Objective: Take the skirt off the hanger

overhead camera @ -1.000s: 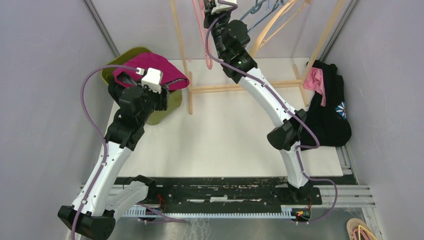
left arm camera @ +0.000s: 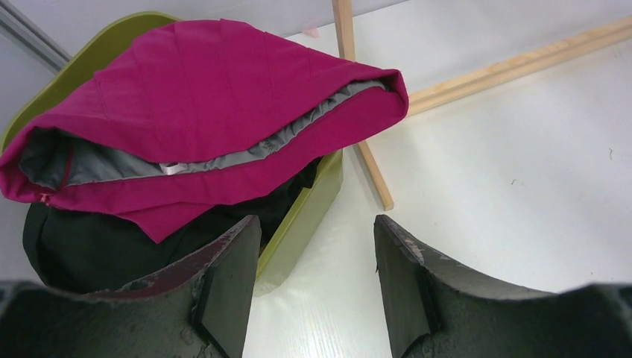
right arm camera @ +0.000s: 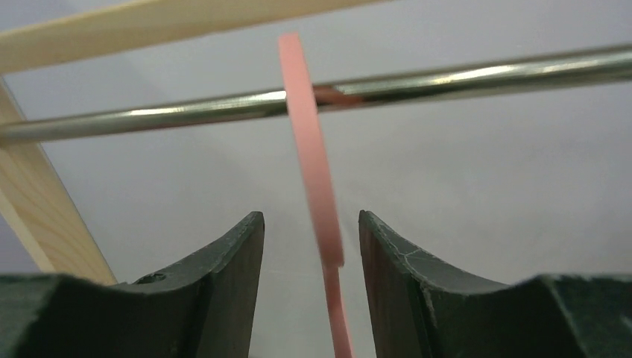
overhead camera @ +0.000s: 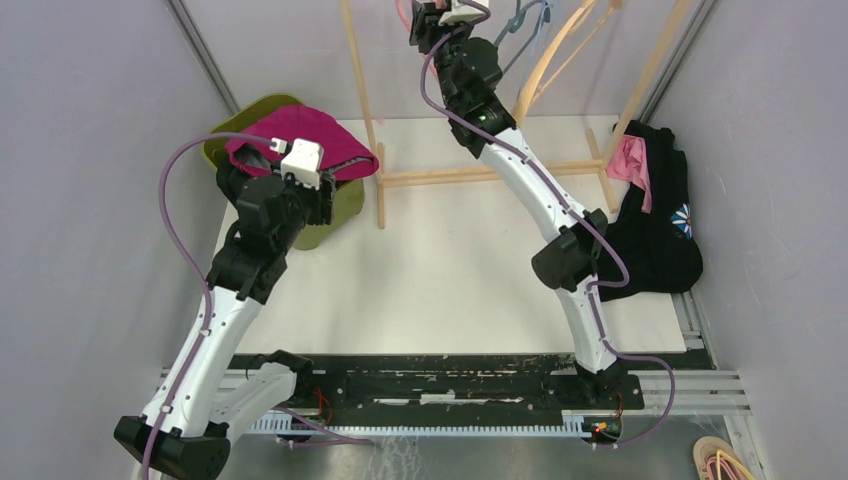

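Note:
The magenta skirt (left arm camera: 216,97) lies draped over the olive green basket (left arm camera: 302,224), on top of black cloth, clear of any hanger. My left gripper is open beside the basket, nothing between its fingers. A pink hanger (right arm camera: 311,142) hangs from the metal rod (right arm camera: 209,115) of the wooden rack in the right wrist view. Around it, with a gap on either side, my right gripper stands open. In the top view the right gripper is up at the rack's top edge, partly cut off.
Blue hangers (overhead camera: 525,20) and a wooden hanger (overhead camera: 560,50) hang right of the right gripper. Black and pink clothing (overhead camera: 650,230) lies at the table's right side. The table's middle (overhead camera: 450,270) is bare.
The left gripper has shifted only slightly; the skirt rests as before.

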